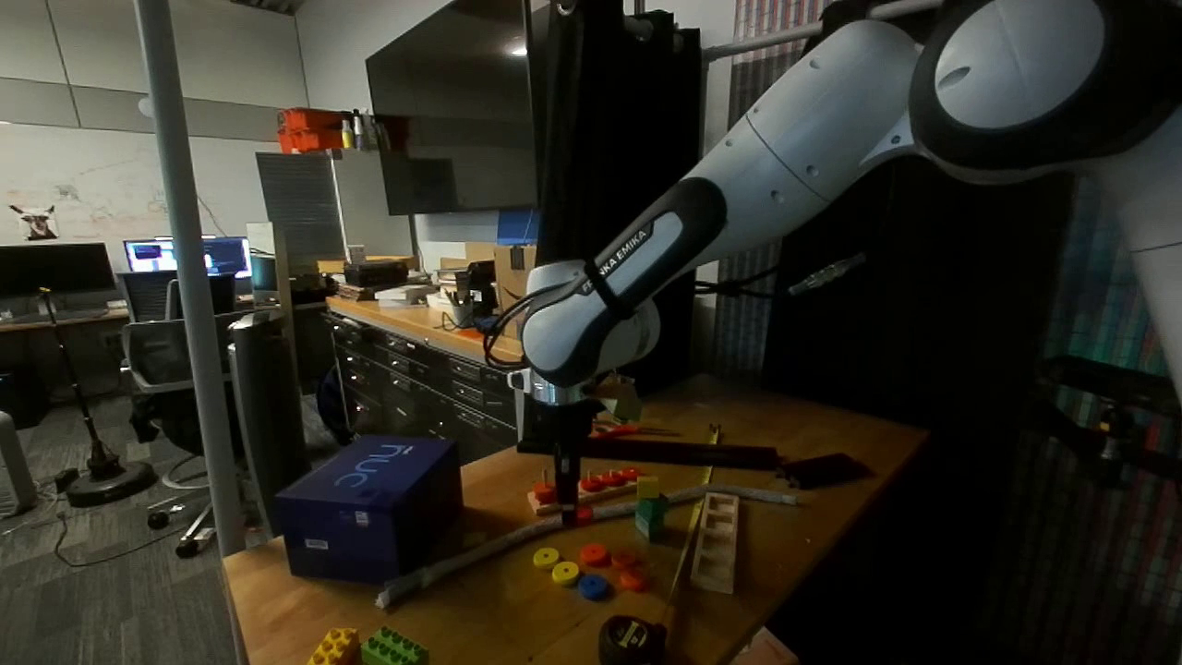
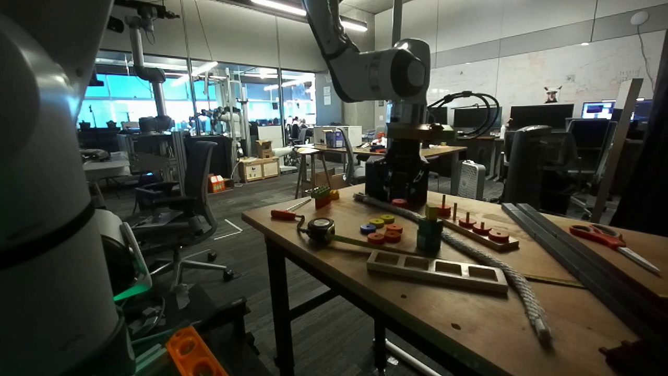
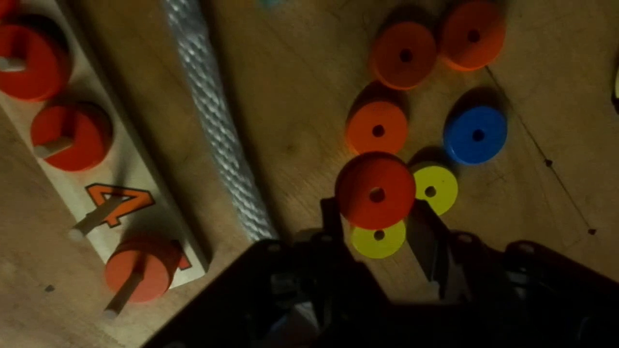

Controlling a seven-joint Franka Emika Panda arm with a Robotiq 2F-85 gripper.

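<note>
My gripper is shut on a red disc (image 3: 375, 191) with a hole through its middle, held above the table. Beneath and around it in the wrist view lie two yellow discs (image 3: 436, 188), a blue disc (image 3: 476, 135) and three orange discs (image 3: 378, 128). To the left stands a wooden peg board (image 3: 130, 203); red discs sit on several of its pegs, and one peg (image 3: 95, 218) beside a printed 4 is bare. From the first exterior view, the held disc shows at the fingertips, near the rope and in front of the peg board.
A grey rope (image 1: 488, 545) crosses the table between peg board and loose discs. A green block stack (image 2: 429, 233), a wooden tray with square slots (image 2: 413, 266) and a tape measure (image 2: 321, 229) stand nearby. The blue box (image 1: 371, 504) occupies the left side.
</note>
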